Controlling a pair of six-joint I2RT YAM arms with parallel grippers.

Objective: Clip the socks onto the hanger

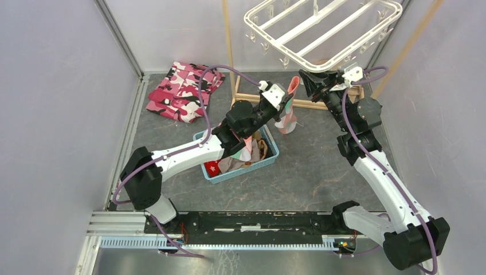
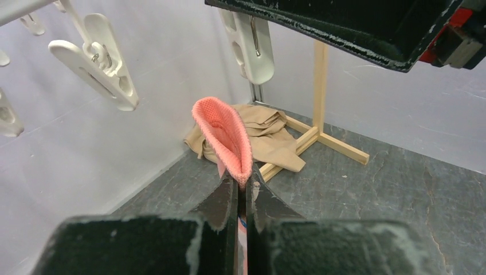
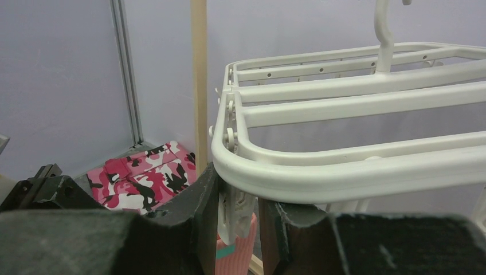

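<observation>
A peach-coral sock (image 1: 287, 122) with pale green and light patches hangs from my left gripper, which is shut on it. The sock's cuff (image 2: 224, 134) sticks up past the fingertips, its mouth somewhat spread. My right gripper is shut on a white clip (image 3: 234, 220) at the near corner of the white hanger (image 3: 344, 184). In the left wrist view the same clip (image 2: 256, 48) points down, above the cuff and apart from it. Behind it, the right wrist view shows part of the sock (image 3: 234, 263).
More clips (image 2: 106, 66) dangle along the hanger. A blue basket (image 1: 243, 171) of socks stands below the left arm. Folded camouflage cloth (image 1: 182, 94) lies at the back left, tan cloth (image 2: 269, 134) near the wooden stand (image 2: 321, 91).
</observation>
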